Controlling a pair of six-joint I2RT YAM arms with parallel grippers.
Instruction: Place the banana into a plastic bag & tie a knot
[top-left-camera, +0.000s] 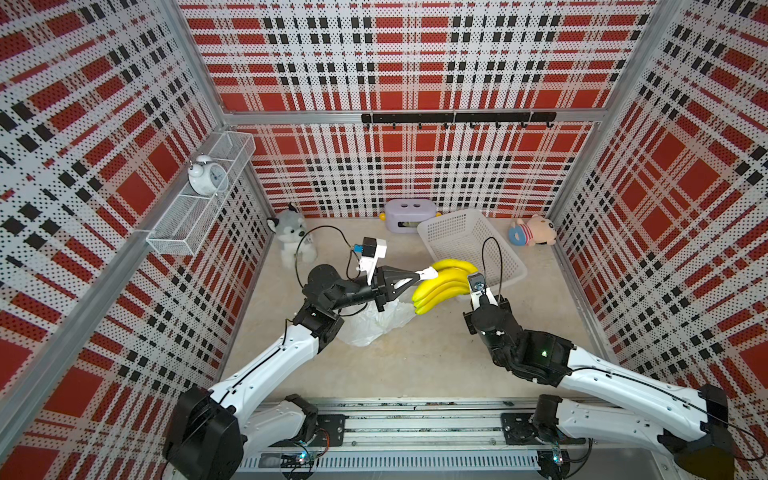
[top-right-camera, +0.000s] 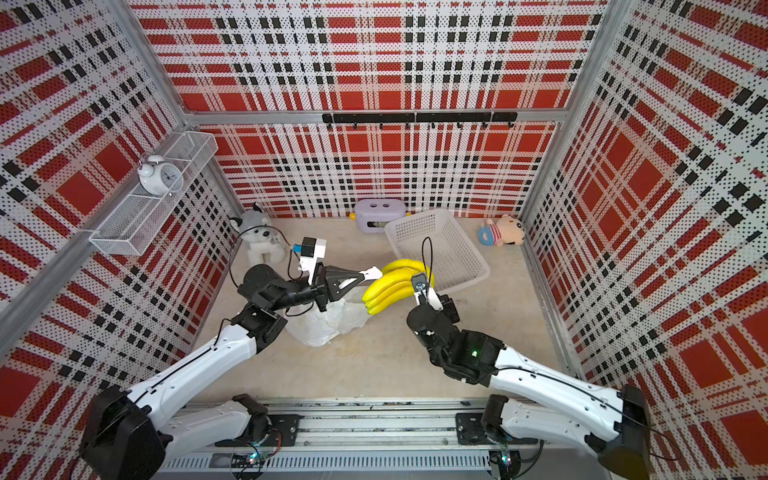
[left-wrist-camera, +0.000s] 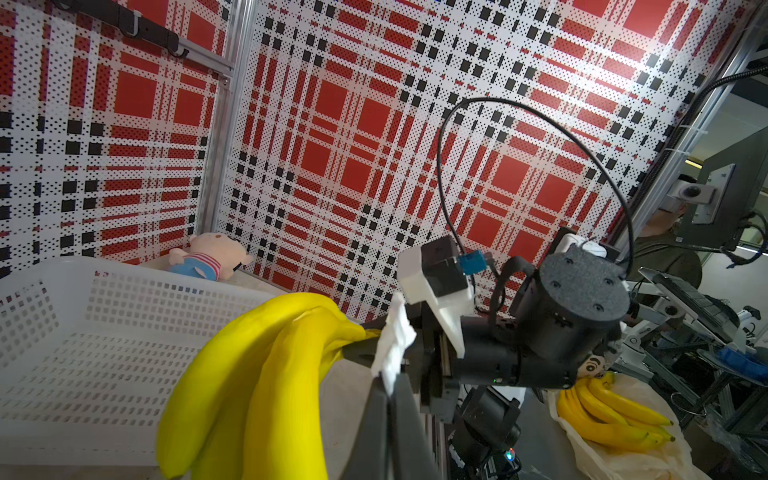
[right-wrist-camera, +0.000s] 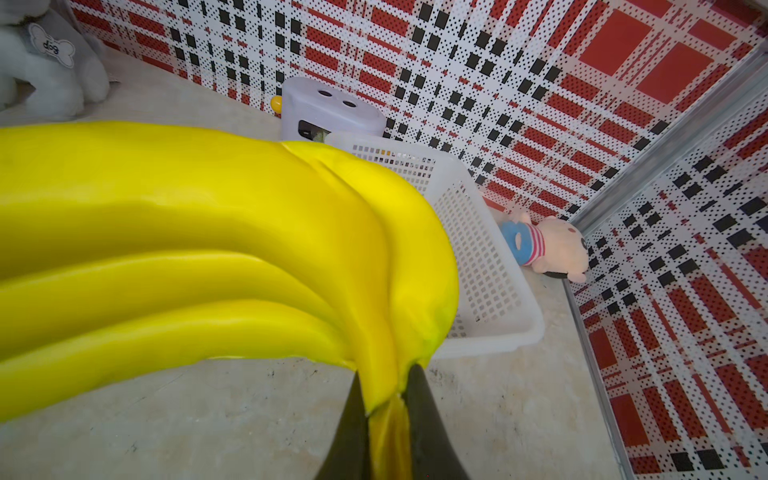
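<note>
A bunch of bananas (top-left-camera: 440, 284) hangs above the table, my right gripper shut on its stem end; in the right wrist view it fills the left half. My left gripper is shut on a bit of white plastic (left-wrist-camera: 392, 344) at its tips, just left of the bananas. The plastic bag (top-left-camera: 376, 320) is crumpled white below the left arm, partly hidden by it and the bananas.
A white basket (top-right-camera: 472, 260) stands at the back right. A grey plush dog (top-left-camera: 292, 236), a lilac toy (top-left-camera: 408, 216) and a pink doll (top-left-camera: 540, 232) line the back. The front of the table is clear.
</note>
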